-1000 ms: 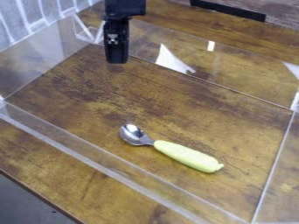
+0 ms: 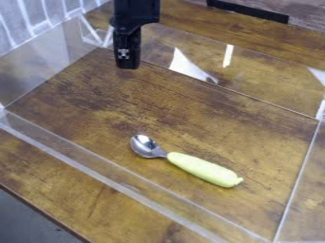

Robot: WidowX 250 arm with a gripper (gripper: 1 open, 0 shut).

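A spoon [image 2: 200, 167] with a pale yellow-green handle and a metal bowl lies on the wooden surface, right of centre in the lower half of the view. My black gripper [image 2: 127, 55] hangs at the upper left, well above and behind the spoon and apart from it. It looks shut, with no object visible between its fingers.
Clear acrylic walls [image 2: 95, 192] enclose the work area on the wooden table [image 2: 64, 209]. The floor inside is bare apart from the spoon. A grey brick wall with white mortar lines [image 2: 32, 24] stands beyond the table at the upper left.
My gripper has shifted very slightly at the upper left. The spoon has not moved.
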